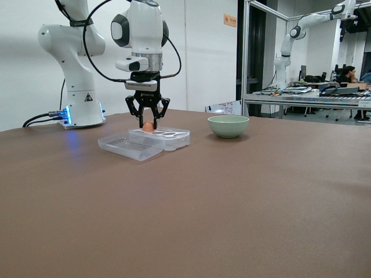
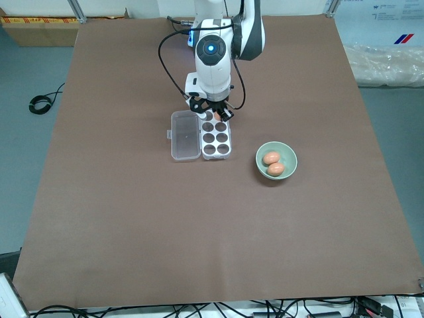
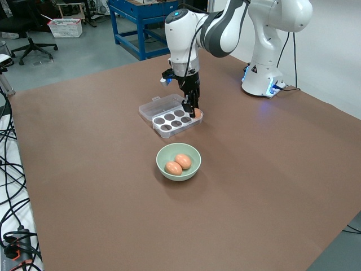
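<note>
My gripper (image 1: 148, 123) points down at the back of an open clear egg box (image 2: 216, 138) (image 3: 170, 121), with its fingertips either side of a brown egg (image 1: 149, 127) in a back slot; whether they grip it is unclear. The other slots in view look empty. The box's lid (image 2: 185, 135) lies open flat. A pale green bowl (image 2: 289, 159) (image 1: 228, 126) beside the box holds two brown eggs (image 3: 174, 168).
The brown table (image 2: 199, 225) is clear in front of the box and bowl. The arm's base (image 3: 260, 82) stands at the back, with cables beside it.
</note>
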